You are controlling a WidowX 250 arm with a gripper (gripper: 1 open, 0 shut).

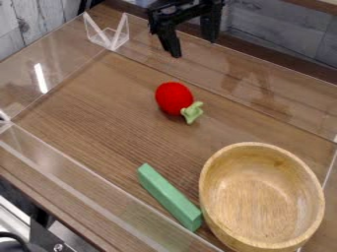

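Note:
The black gripper (186, 41) hangs over the back of the wooden table, well behind a red object with a green leafy top (175, 99), which lies alone near the middle. Whether the fingers are open or shut is hard to tell at this size.
A large tan bowl (261, 192) fills the front right. A green bar (168, 195) lies to its left. A clear plastic V-shaped piece (108, 31) stands at the back left. The left and middle of the table (93, 128) are largely clear.

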